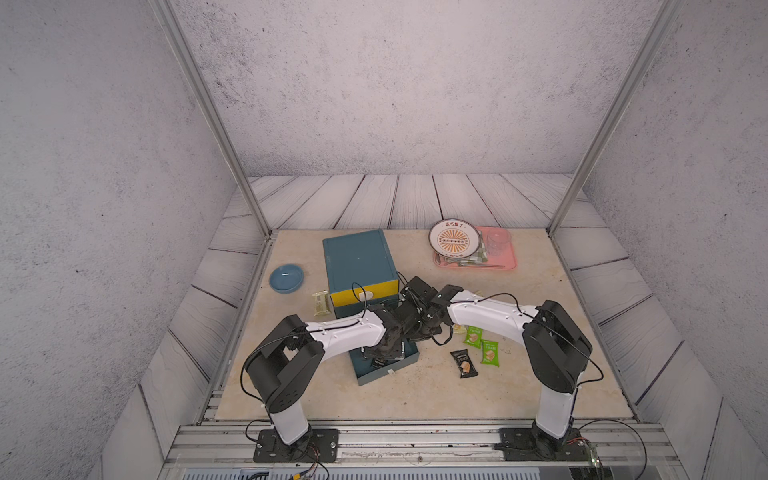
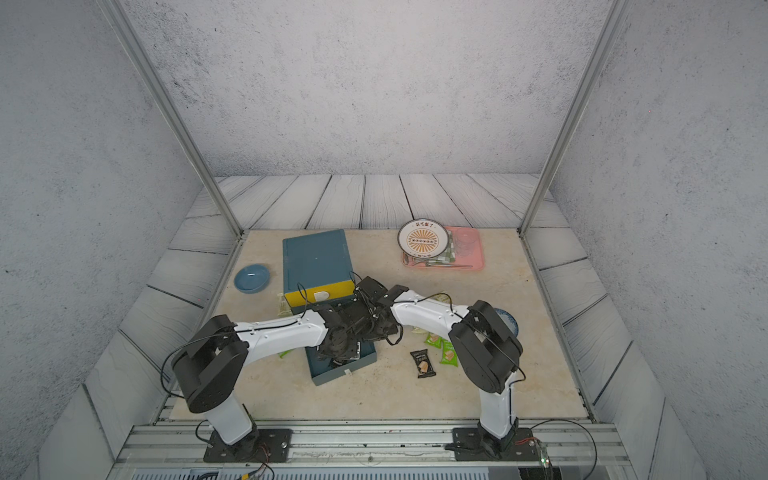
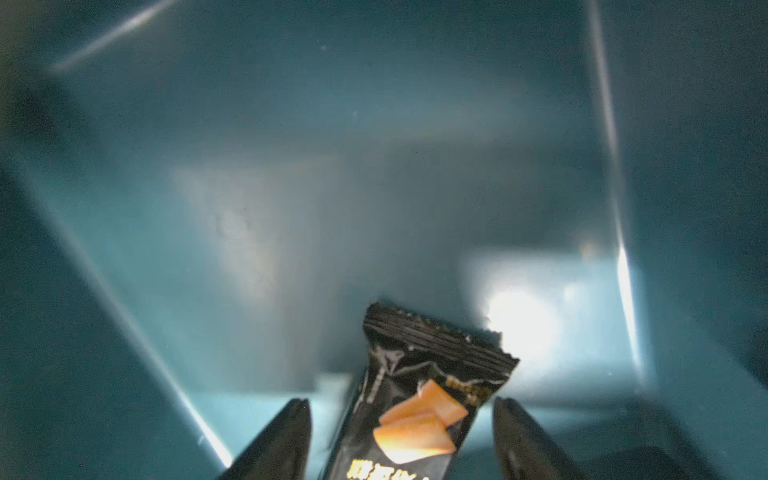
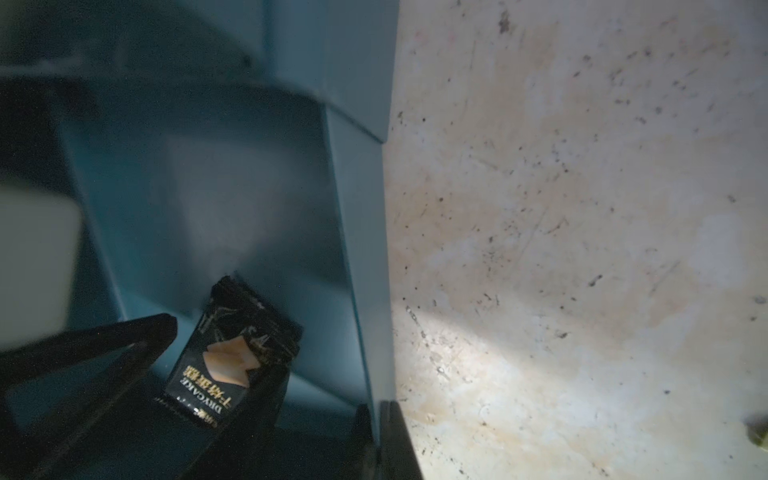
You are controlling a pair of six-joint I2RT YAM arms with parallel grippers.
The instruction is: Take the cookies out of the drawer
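Observation:
The pulled-out blue drawer (image 1: pixel 400 367) sits below the yellow-fronted one. Inside it lies a black cookie packet (image 3: pixel 416 384) with an orange biscuit picture, its top end in view. My left gripper is open over the packet, one fingertip to either side; the packet's lower end runs out of the frame. From the right wrist view, one dark left finger (image 4: pixel 152 332) shows beside the packet. My right gripper is shut at the drawer's side wall (image 4: pixel 360 240), whose rim runs between the fingertips. No packet is in it.
A black packet (image 1: pixel 464 363) and green packets (image 1: pixel 489 353) lie on the table right of the drawer. A pale packet (image 1: pixel 321 303) and blue bowl (image 1: pixel 285 278) are left of the cabinet (image 1: pixel 358 257). Both arms cross close together above the drawer. The front table area is clear.

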